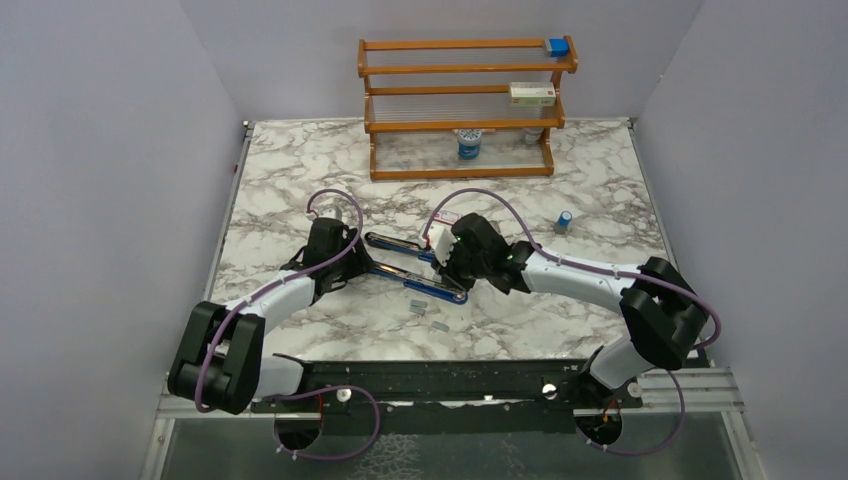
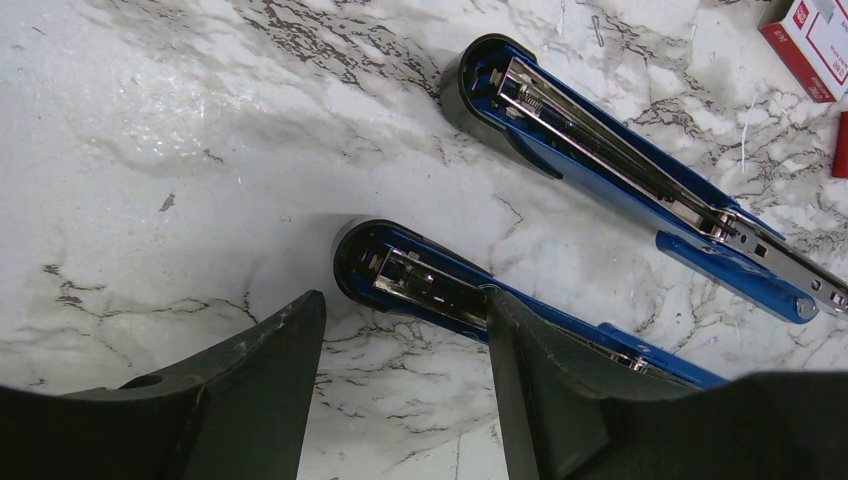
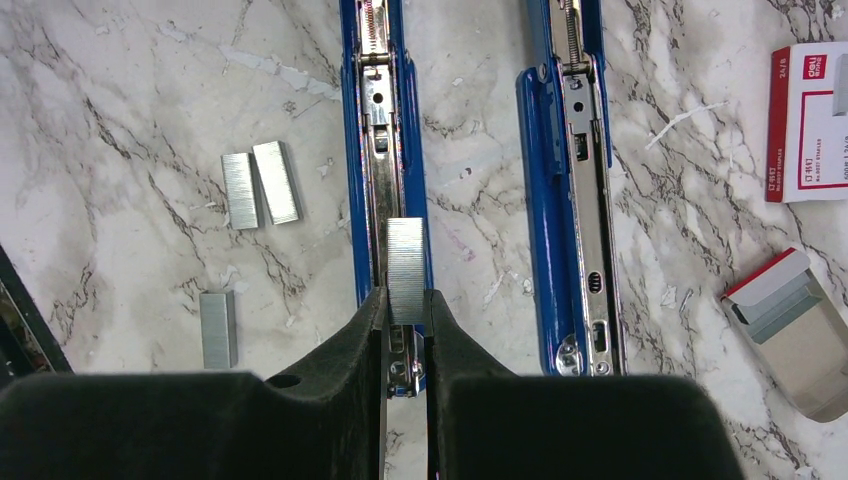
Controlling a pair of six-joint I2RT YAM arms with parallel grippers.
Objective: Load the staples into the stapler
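Note:
Two blue staplers lie opened out on the marble table. The near stapler (image 1: 415,283) runs between my two grippers; the far stapler (image 3: 570,220) lies beside it. My right gripper is shut on a silver staple strip (image 3: 406,258), which covers part of the near stapler's metal rail; whether they touch, I cannot tell. In the left wrist view, my left gripper is part open around the near stapler's head end (image 2: 420,280). Its right finger overlaps the stapler's body in view, while its left finger stands apart from it.
Several loose staple strips lie on the near side, one strip (image 3: 218,330) apart from a pair (image 3: 277,182). A red-and-white staple box (image 3: 815,125) and an open box part (image 3: 795,335) lie beyond the far stapler. A wooden rack (image 1: 465,126) stands at the back.

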